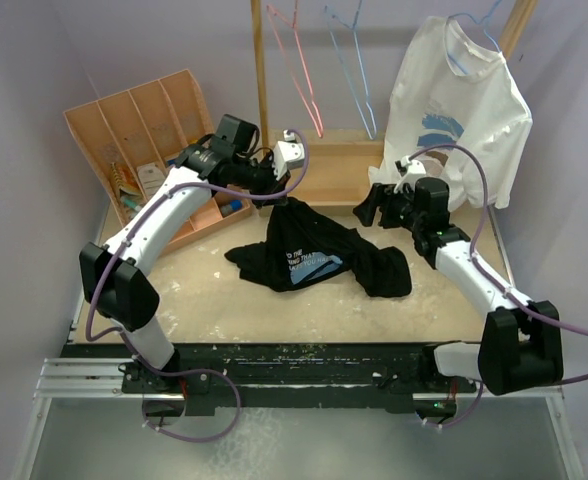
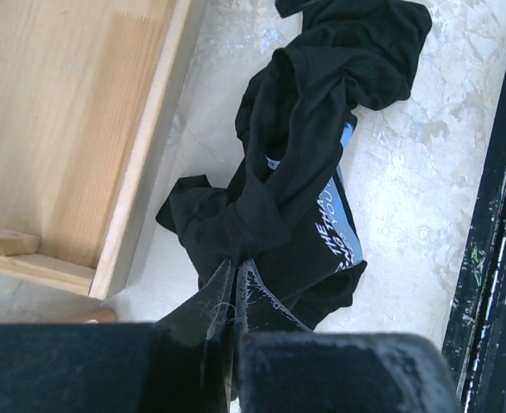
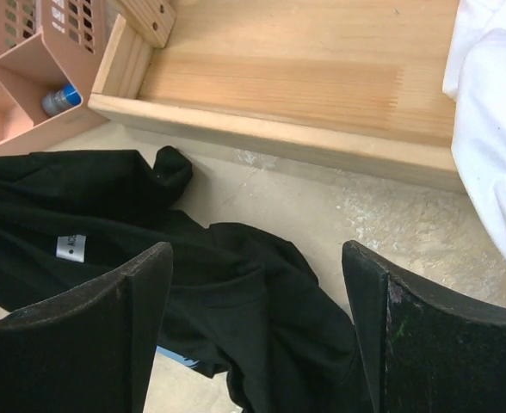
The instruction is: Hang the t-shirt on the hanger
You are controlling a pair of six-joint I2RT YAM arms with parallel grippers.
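A black T-shirt [image 1: 309,250] with blue-and-white print lies crumpled on the table, its upper part lifted toward my left gripper, which is shut on the fabric in the left wrist view. My right gripper is parted, above the shirt's right portion, with black cloth below and between its fingers but not visibly held. A pink hanger [image 1: 309,90] and a blue hanger [image 1: 359,80] hang above the back of the table.
A white shirt [image 1: 454,120] hangs on a blue hanger at back right. A wooden tray [image 3: 279,129] spans the back, and a pink compartment organiser [image 1: 134,130] stands at back left. The front table strip is clear.
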